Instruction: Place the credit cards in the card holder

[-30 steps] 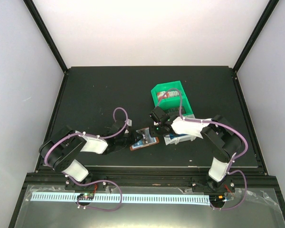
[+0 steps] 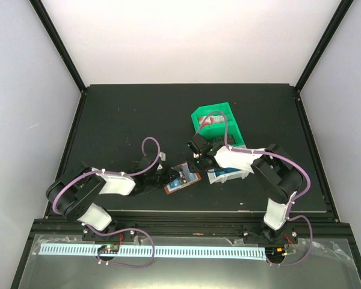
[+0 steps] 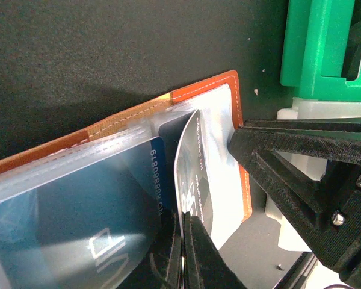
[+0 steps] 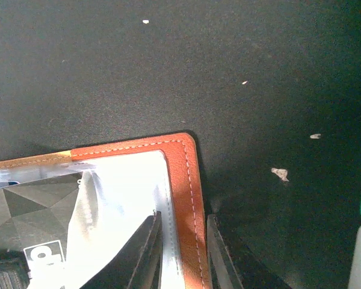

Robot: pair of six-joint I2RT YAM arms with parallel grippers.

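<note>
The card holder (image 2: 193,177), brown-edged with clear sleeves, lies open between my two arms. A blue card (image 3: 102,211) lies under a clear sleeve at its left. My left gripper is shut on a thin dark grey card (image 3: 194,168), which stands tilted over the holder with its pale edge running down between the fingers. On the right wrist side, the same grey card (image 4: 39,214) shows its faceted pattern beside the white sleeve page (image 4: 129,186). My right gripper pinches the holder's stitched right border (image 4: 189,180), one finger inside and one outside.
A green bin (image 2: 228,114) with packets inside stands behind and to the right. Against it, under my right arm, sits a white bin (image 2: 231,175). The black table is bare at the left and back.
My left arm has shifted slightly left and toward the front. The holder's near edge sits a little lower in the top view. My right arm has barely moved.
</note>
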